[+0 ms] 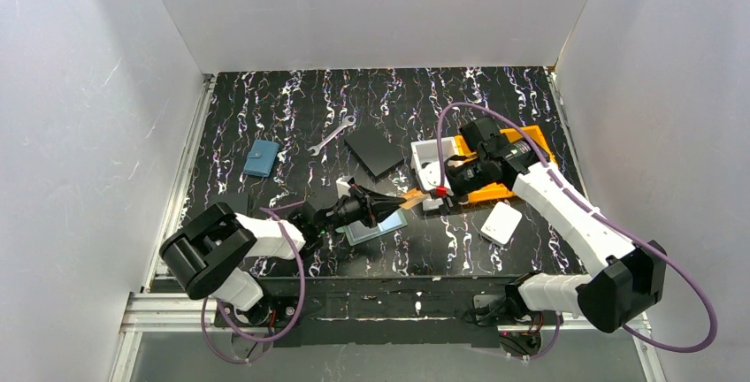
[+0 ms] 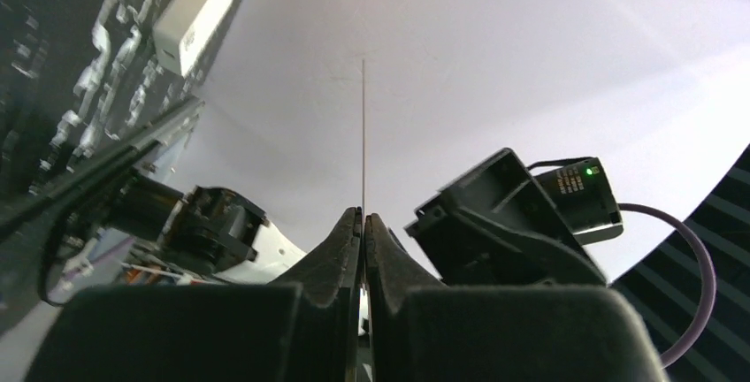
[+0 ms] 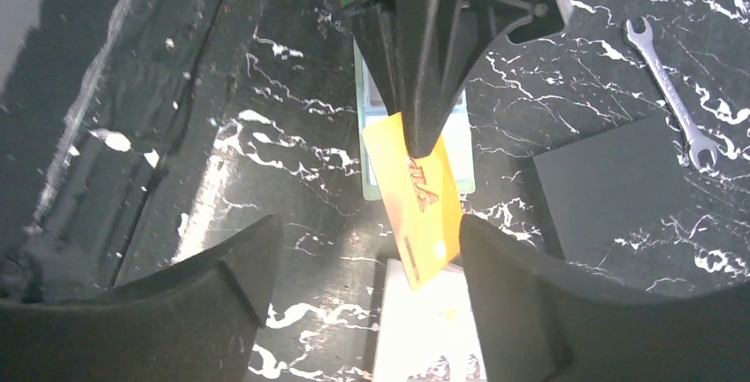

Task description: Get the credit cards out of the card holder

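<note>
An orange card (image 1: pixel 412 199) is pinched edge-on in my left gripper (image 1: pixel 394 204); in the left wrist view the card (image 2: pixel 363 134) is a thin line standing up from the closed fingertips. In the right wrist view the orange card (image 3: pixel 414 210), with red print, juts from my left gripper's fingers toward my right gripper, whose two fingers are apart on either side of the card's far end, not touching it as far as shows. A teal-edged holder or case (image 1: pixel 376 231) lies on the table beneath the left gripper; its contents are partly hidden.
Orange and white bins (image 1: pixel 535 134) sit behind the right arm. A black square (image 1: pixel 374 149), a wrench (image 1: pixel 332 137), a blue wallet (image 1: pixel 262 157) and a white box (image 1: pixel 501 223) lie around the workspace on the dark marble table.
</note>
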